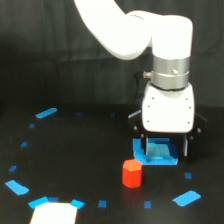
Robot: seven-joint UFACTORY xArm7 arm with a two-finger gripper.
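Note:
A red block (132, 173) with an angular outline stands on the dark surface, in front and to the left of a small blue square tray (168, 160). The tray has a lighter blue patch inside, too dim to make out. Directly over the tray hangs my gripper (164, 150), its dark fingers spread apart. Blue shows between them, and nothing appears to be held. How far the fingertips are above the tray is hard to judge. The red block is clear of the fingers.
Flat blue marks (16, 187) are scattered over the black surface. A pale block-like shape (53, 213) is cut off by the bottom edge at the left. The left middle of the surface is free.

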